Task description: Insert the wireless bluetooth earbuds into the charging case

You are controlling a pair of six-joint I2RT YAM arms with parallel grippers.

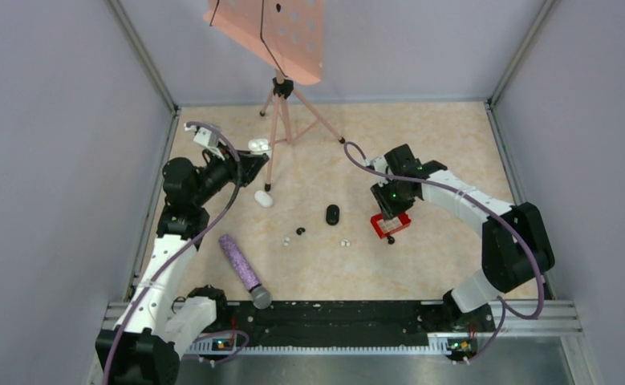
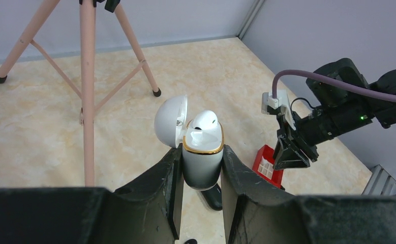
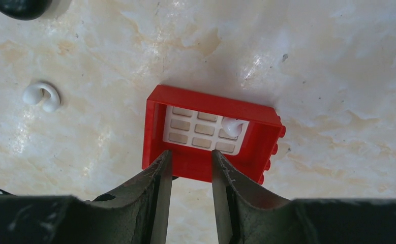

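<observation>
My left gripper holds an open white charging case (image 2: 202, 147) upright, lid tilted back; in the top view it is raised at the left. My right gripper is part open above a red box (image 3: 208, 101) with a white compartment grid, nothing visible between its fingers. A small white piece, apparently an earbud (image 3: 232, 128), lies in one right-hand compartment. A white earbud-like piece (image 3: 33, 94) lies on the table left of the box. Other small white pieces (image 1: 286, 241) and dark pieces (image 1: 300, 231) lie mid-table.
A black oval case (image 1: 333, 214) and a white oval case (image 1: 263, 198) lie on the table (image 1: 437, 136). A purple glittery cylinder (image 1: 239, 261) lies front left. A pink tripod stand (image 1: 273, 128) stands at the back. The right rear table is clear.
</observation>
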